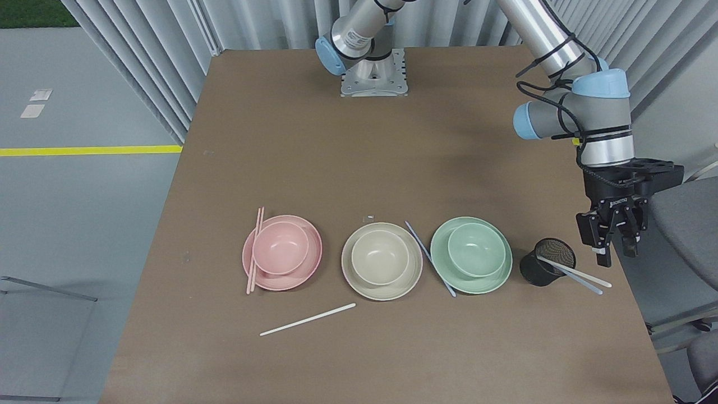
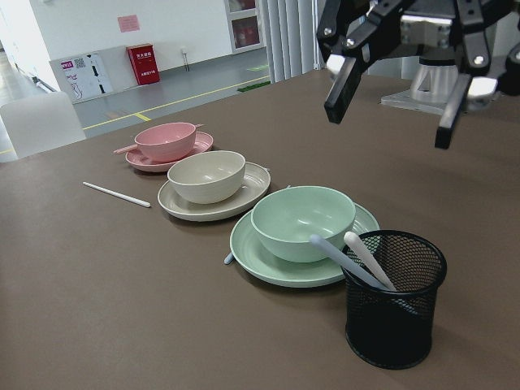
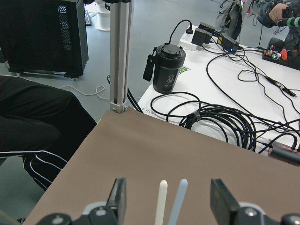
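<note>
My black gripper (image 1: 616, 239) hangs over the table's right edge above the mesh pen holder (image 1: 542, 266), open, with nothing between its fingers. A white chopstick (image 2: 366, 253) and a light blue chopstick (image 2: 333, 256) lean in the holder. Pink, cream and green bowls (image 1: 476, 249) stand on matching plates in a row. Pink chopsticks (image 1: 252, 269) lie on the pink plate; a blue chopstick (image 1: 444, 279) lies beside the cream one; a single white chopstick (image 1: 307, 319) lies in front.
The table (image 1: 377, 155) is clear behind the row. In the wrist view, a white side table (image 3: 206, 79) holds cables and a black bottle (image 3: 166, 68) beyond the edge.
</note>
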